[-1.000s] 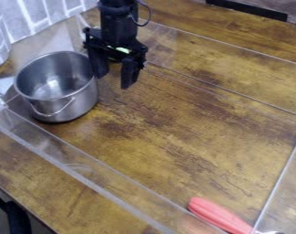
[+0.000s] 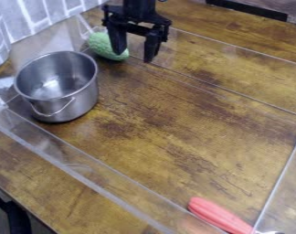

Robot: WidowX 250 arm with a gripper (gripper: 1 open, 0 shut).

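The black robot gripper [image 2: 133, 38] is at the top centre of the camera view, over the back of the wooden table, its two dark fingers spread apart. Just left of and partly behind it lies a green, textured oblong object [image 2: 107, 47]. I cannot make out anything held between the fingers. A steel pot [image 2: 56, 90] stands on the left, in front of the green object and apart from the gripper.
A red-handled utensil [image 2: 217, 216] lies at the front right. Clear plastic walls [image 2: 96, 174] run along the table's sides. The middle and right of the wooden table [image 2: 194, 119] are otherwise bare.
The gripper has moved up in the view, away from the pot, uncovering more of the green object. The pot and red utensil have stayed where they were.
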